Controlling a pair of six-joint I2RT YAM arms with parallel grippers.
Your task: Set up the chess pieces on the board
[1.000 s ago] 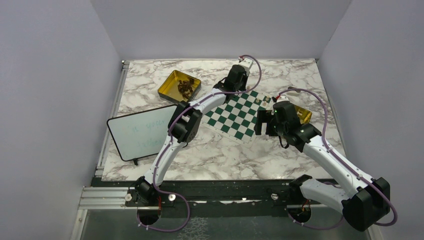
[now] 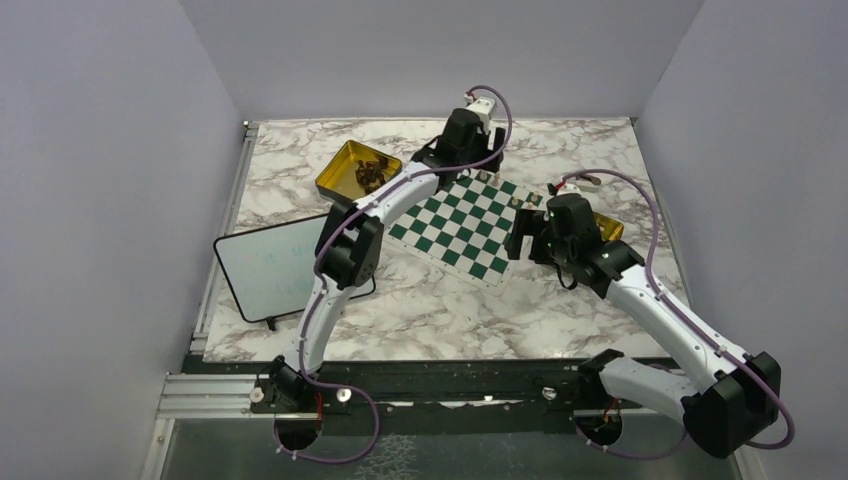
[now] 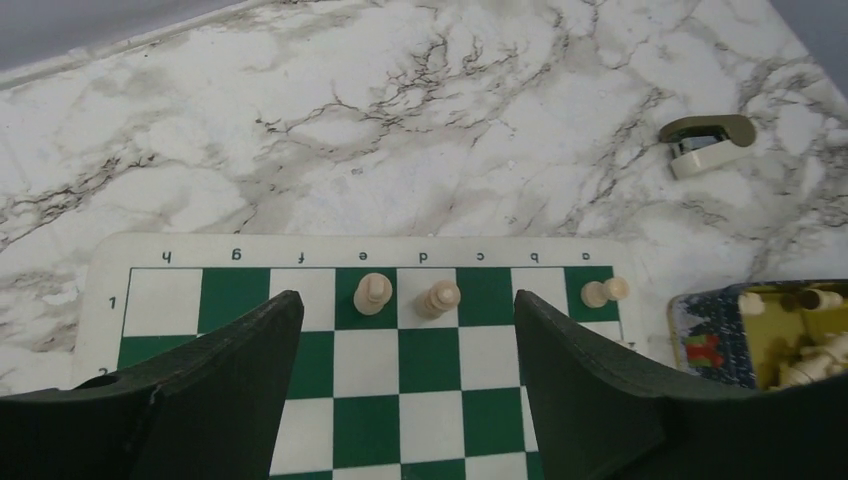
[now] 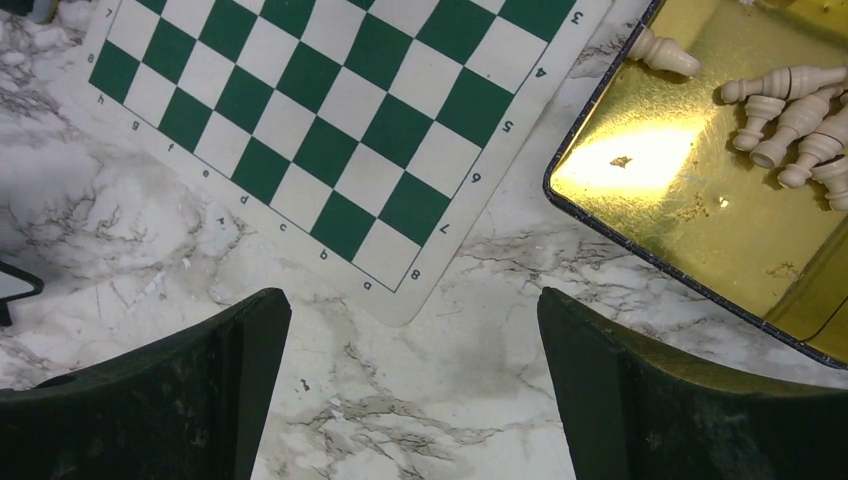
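Note:
The green and white chessboard [image 2: 455,228] lies flat in the table's middle. In the left wrist view, one pale piece [image 3: 374,292] stands on e1 and another pale piece [image 3: 440,297] on d1. At the a1 corner is a further light piece [image 3: 603,292], seen at a slant. My left gripper hangs above the back edge of the board, fingers apart and holding nothing. Over the board's right side, my right gripper is open and empty. More white pieces [image 4: 800,118] lie jumbled in the right-hand golden box [image 4: 640,190].
Dark pieces [image 2: 371,174] fill part of another golden box [image 2: 341,172] at the back left. A framed whiteboard [image 2: 270,268] lies left of the chessboard. Behind the board sits a small clip-like object [image 3: 708,143]. The front middle of the table is clear.
My left gripper has moved up and to the left in the top view, with its fingers now spread; the pieces near the d and e squares show more. The right arm has barely shifted.

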